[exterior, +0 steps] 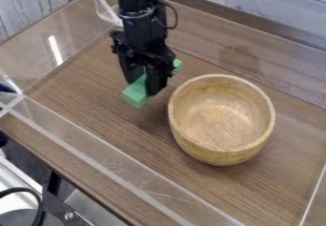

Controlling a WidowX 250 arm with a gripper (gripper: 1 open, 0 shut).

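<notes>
My black gripper (143, 70) reaches down from the top of the camera view, shut on a green object (137, 92) at the middle left of the wooden table (76, 115). The object is partly hidden behind the fingers. A wooden bowl (220, 120) sits to the right, apart from the green object, with nothing visible inside.
Clear plastic edging runs along the table's left side. A dark cable and metal fitting (51, 215) are at the bottom left corner. The back right and front of the table are free.
</notes>
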